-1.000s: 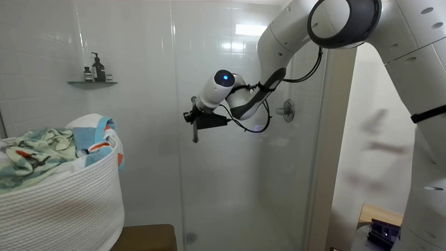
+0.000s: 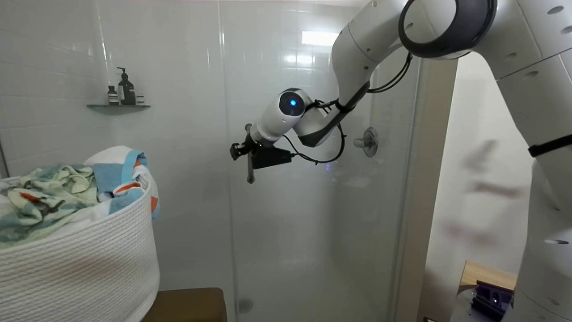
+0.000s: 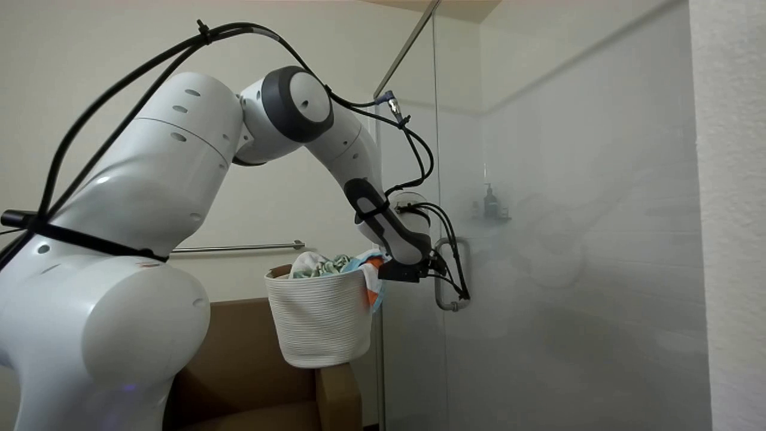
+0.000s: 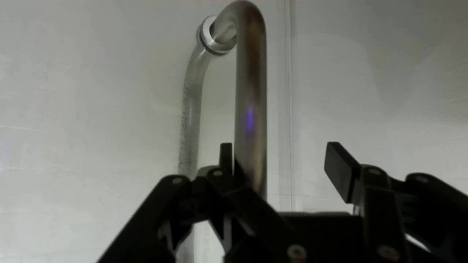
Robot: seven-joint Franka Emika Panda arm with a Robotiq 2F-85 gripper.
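The grey metal shower door handle (image 4: 251, 100) stands upright in the wrist view, curving back to a round mount at its top. Open fingers of my gripper show below it, well apart. The bar appears inside the gap, close beside the left finger (image 4: 226, 157), which covers part of its lower end; whether they touch I cannot tell. To the right, the other finger (image 4: 340, 171) is clear of the bar. In exterior view 1 the gripper (image 2: 237, 150) crosses in front of the handle (image 2: 250, 171), whose middle is hidden.
A glass shower panel (image 2: 300, 230) lies behind the handle. At left, a white woven basket (image 2: 80, 263) holds towels, with a brown chair (image 3: 244, 366) by it. Bottles stand on a corner shelf (image 2: 119, 105) behind the glass. Free space lies below the gripper.
The gripper's end has shifted slightly left in exterior view 1, and the wrist has turned a little. The handle, basket and glass look unmoved.
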